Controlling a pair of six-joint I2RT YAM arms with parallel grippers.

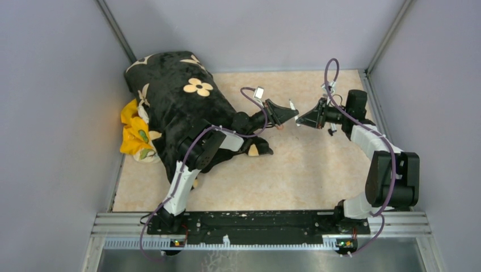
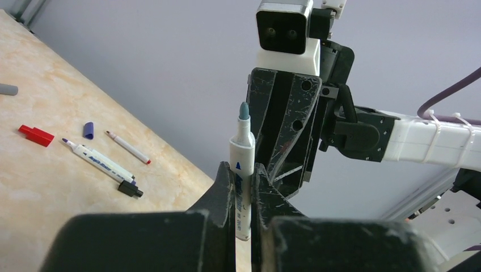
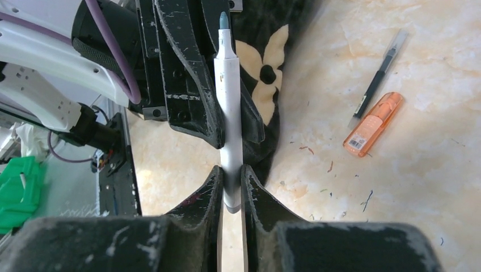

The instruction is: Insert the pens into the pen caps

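Observation:
A white marker [image 2: 242,187] with a teal tip stands upright between my two grippers, which face each other over the table. My left gripper is shut on it. My right gripper has its fingertips at the marker's lower part; whether they grip it is hard to tell. In the left wrist view lie a blue-tipped marker [image 2: 99,161], a thin red-ended pen [image 2: 129,146], a red cap [image 2: 35,134], a blue cap [image 2: 88,130] and a black cap [image 2: 130,188].
An orange highlighter [image 3: 371,124] and a black pen [image 3: 372,85] lie on the table [image 1: 289,175]. A dark floral blanket [image 1: 170,102] covers the left side, beside a yellow cloth [image 1: 133,130]. The front middle is clear.

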